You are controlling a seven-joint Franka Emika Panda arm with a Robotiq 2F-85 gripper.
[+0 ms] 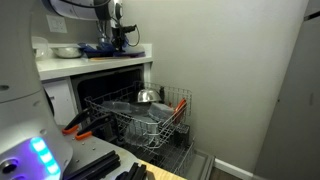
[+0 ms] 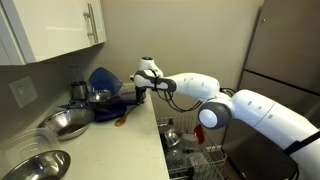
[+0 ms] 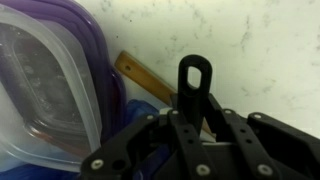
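In the wrist view, a black utensil handle (image 3: 194,76) with a hanging hole near its end stands up between the fingers of my gripper, which is shut on it. Whatever lies at its lower end is hidden. A wooden utensil (image 3: 148,76) rests on the pale counter just beneath, partly covered by the gripper. Purple and clear containers (image 3: 45,75) fill the left side of that view. From exterior view 2, the gripper (image 2: 139,97) is low over the counter's far end, beside blue dishes (image 2: 105,80).
Metal bowls (image 2: 68,121) and a clear container (image 2: 28,146) line the wall side of the counter (image 2: 110,158). Below the counter's edge, the dishwasher's pulled-out rack (image 1: 180,97) holds a metal bowl (image 1: 148,96) and other dishes. Overhead is a white cabinet (image 2: 50,30).
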